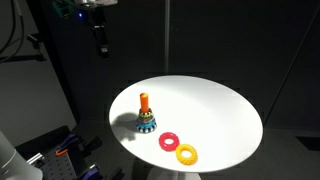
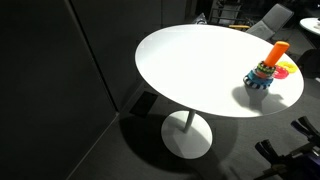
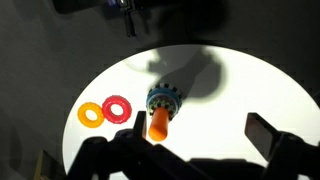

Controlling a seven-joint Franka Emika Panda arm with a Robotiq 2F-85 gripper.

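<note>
On the white round table stands a stacking toy, an orange post rising from blue and dark patterned rings. A red ring and a yellow ring lie flat beside it, near the table's front edge. My gripper is open and empty, its fingers wide apart in the wrist view. Exterior view 1 has it high at upper left, well above the toy. In the wrist view, the orange post shows just right of the left finger, below the gripper's height.
Most of the tabletop away from the toy is bare. Dark floor surrounds the table, which rests on a single white pedestal. Behind it hang dark curtains.
</note>
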